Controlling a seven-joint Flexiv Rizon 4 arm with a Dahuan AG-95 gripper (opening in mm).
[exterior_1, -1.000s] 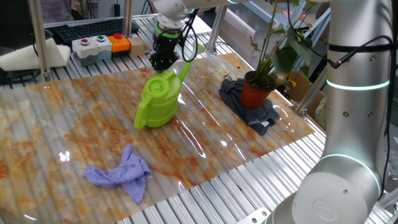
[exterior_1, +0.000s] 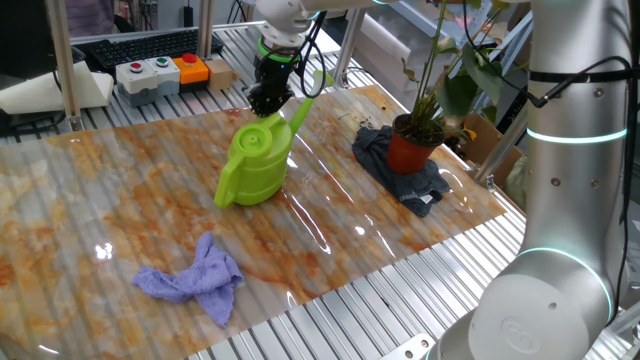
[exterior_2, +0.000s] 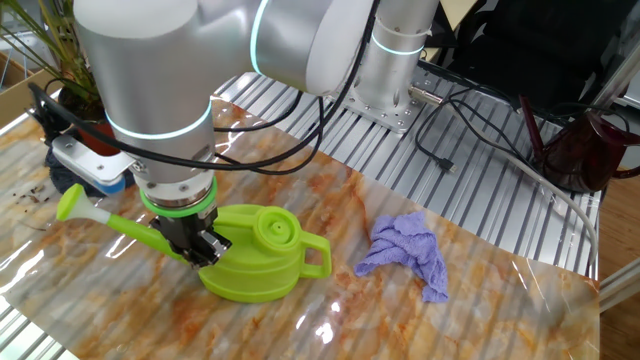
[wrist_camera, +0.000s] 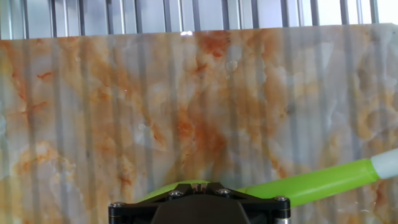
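Observation:
A bright green watering can (exterior_1: 258, 170) stands upright on the marbled sheet, its spout (exterior_2: 140, 233) reaching toward the plant side. At the spout end of the can's body, my gripper (exterior_2: 207, 258) hangs pointing down; in exterior view 1 the gripper (exterior_1: 266, 104) shows just behind the can's top. Whether it touches the can cannot be told. From the wrist, the fingertips of the gripper look closed together with nothing visible between them. Part of the green spout (wrist_camera: 317, 183) passes to the right behind it, while most of the can is hidden below.
A crumpled purple cloth (exterior_1: 197, 280) lies on the sheet. A potted plant (exterior_1: 408, 148) sits on a dark cloth (exterior_1: 430, 188) at the right. A button box (exterior_1: 148, 80) and keyboard (exterior_1: 140, 47) are at the back; a dark red kettle (exterior_2: 585, 150) stands near the arm's base.
Over the last second my gripper has shifted slightly to the right in exterior view 1. The can has shifted slightly, its spout swinging to the right; the cloth and plant have not moved.

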